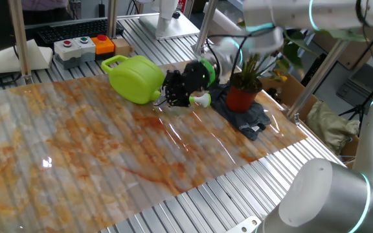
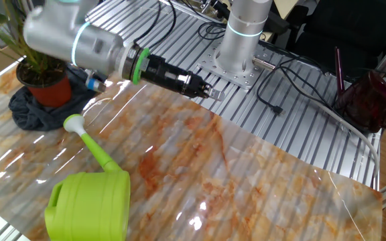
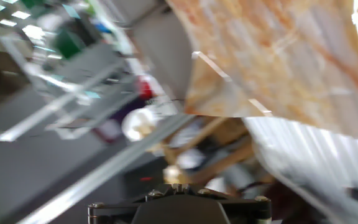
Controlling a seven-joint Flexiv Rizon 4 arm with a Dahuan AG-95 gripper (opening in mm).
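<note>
In exterior view 1, a light green watering can (image 1: 136,79) rests on the marble-patterned sheet, its body near the back edge. Its long spout ends in a white rose (image 2: 74,124). My black gripper (image 1: 169,92) overlaps the spout in that view, yet exterior view 2 shows the gripper (image 2: 216,94) hanging in the air, well apart from the can. No object shows at its fingertips. A potted plant in a brown-red pot (image 1: 241,99) stands on a dark cloth (image 1: 246,120). Only black gripper parts appear at the blurred wrist view's bottom edge; finger spacing is unclear.
A dark red watering can (image 2: 366,100) stands at the right in exterior view 2, near loose cables. Button boxes (image 1: 76,53) and a keyboard line the back in exterior view 1. Much of the marble sheet (image 1: 63,162) is bare.
</note>
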